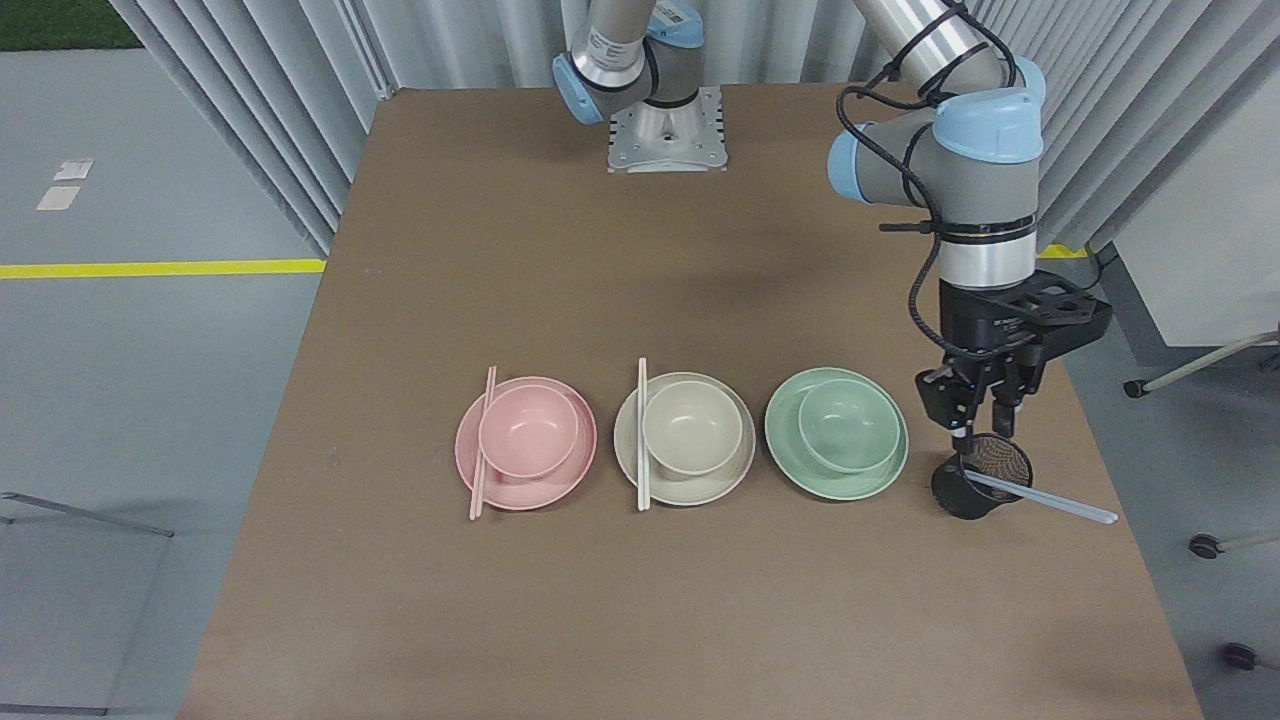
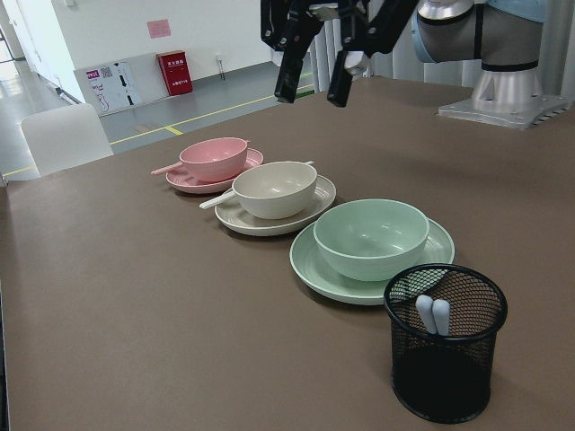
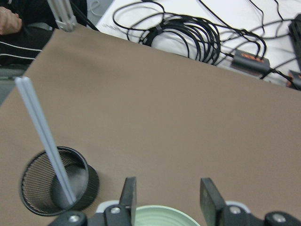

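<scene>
A black mesh cup [image 2: 440, 377] at the table's right stands with pale chopsticks [image 1: 1044, 497] [image 3: 40, 117] leaning out of it. My gripper [image 2: 310, 85] is open, empty, above the cup's side near the green setting. A green bowl [image 1: 848, 424] sits on a green plate [image 1: 792, 468]. Beside it, a cream bowl [image 1: 692, 425] on its plate has white chopsticks [image 1: 643, 480] across the left side. A pink bowl [image 1: 528, 428] on its plate has pink chopsticks [image 1: 477, 492] likewise.
The robot base [image 1: 666, 144] is at the back. The brown table [image 1: 600, 600] is clear in front of and behind the dishes. The wrist view shows coiled cables [image 3: 188, 37] on a white surface beyond the edge and a seated person [image 3: 9, 26].
</scene>
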